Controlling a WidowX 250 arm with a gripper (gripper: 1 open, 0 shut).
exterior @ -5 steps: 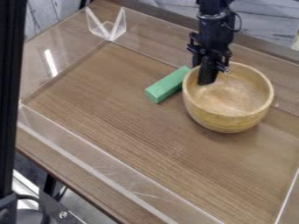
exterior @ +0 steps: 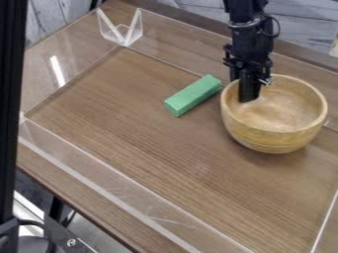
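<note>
A large wooden bowl [exterior: 276, 121] sits at the right of the table. My black gripper [exterior: 247, 83] is at the bowl's back left rim, shut on it, with the arm rising to the top of the view. The fingertips are small and partly hidden. A green block [exterior: 192, 96] lies on the table just left of the bowl.
A clear angular bracket [exterior: 121, 30] stands at the back left. The front and left of the wooden table [exterior: 145, 168] are clear. A wall runs behind the table at the upper right.
My gripper and the bowl have moved together to the right by a small amount. The green block has stayed about where it was.
</note>
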